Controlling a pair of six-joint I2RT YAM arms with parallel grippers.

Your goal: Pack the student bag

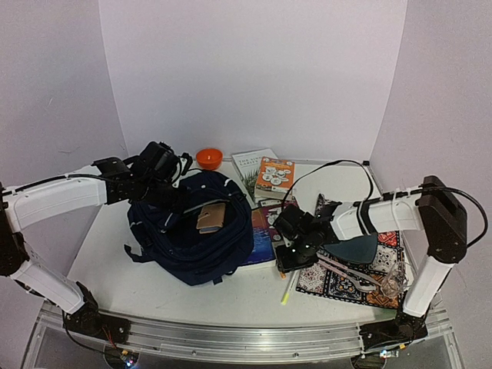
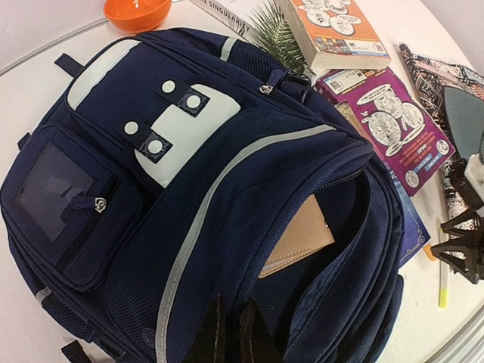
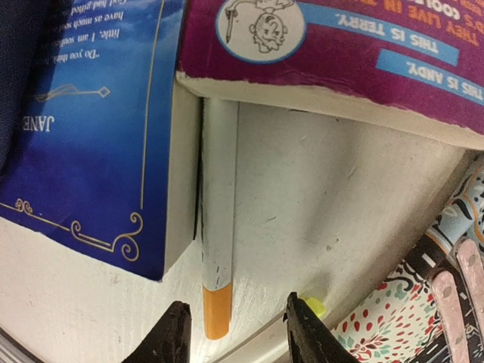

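Note:
The dark blue student bag [image 1: 192, 257] lies with its main opening unzipped and a tan notebook [image 2: 297, 236] inside. My left gripper is shut on the edge of the bag's opening, holding the flap up. In the right wrist view, a white marker with an orange cap [image 3: 217, 311] lies along the side of the blue book [image 3: 83, 174], its far end under the purple book [image 3: 333, 60]. Over the marker's capped end, my right gripper is open, one finger on each side. A second marker with a yellow end [image 1: 285, 297] lies just to the right.
A patterned cloth [image 1: 323, 284] with tongs and a dark green pouch [image 1: 354, 250] lies on the right. At the back are an orange bowl [image 1: 208, 158], a white book [image 1: 250, 163] and an orange book [image 1: 274, 175]. The front of the table is mostly clear.

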